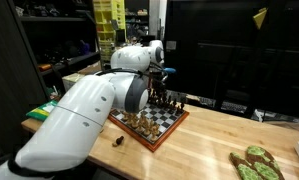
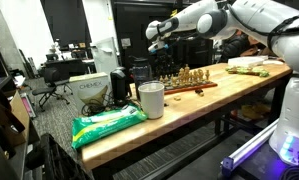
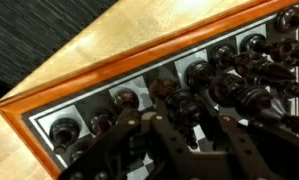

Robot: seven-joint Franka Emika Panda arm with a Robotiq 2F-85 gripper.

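Observation:
A chessboard point(image 1: 167, 130) with an orange-brown rim lies on the wooden table, light pieces point(image 1: 141, 124) near the arm and dark pieces point(image 1: 172, 103) at the far side. Looking down in the wrist view, I see dark pieces point(image 3: 65, 131) crowded along the board's edge. Among them my gripper reaches in from the bottom of that view, shut on a dark chess piece point(image 3: 186, 104). Neighbouring dark pieces stand close around it. The held piece's base is hidden, so I cannot tell whether it touches the board.
A single dark piece point(image 1: 118, 141) is off the board on the near side. Green-and-brown patterned items point(image 1: 256, 163) lie at the table's right. In the second exterior view, a white container point(image 2: 151, 98) and a green bag point(image 2: 109, 125) occupy one table end. Bare table point(image 1: 214, 135) stretches right of the board.

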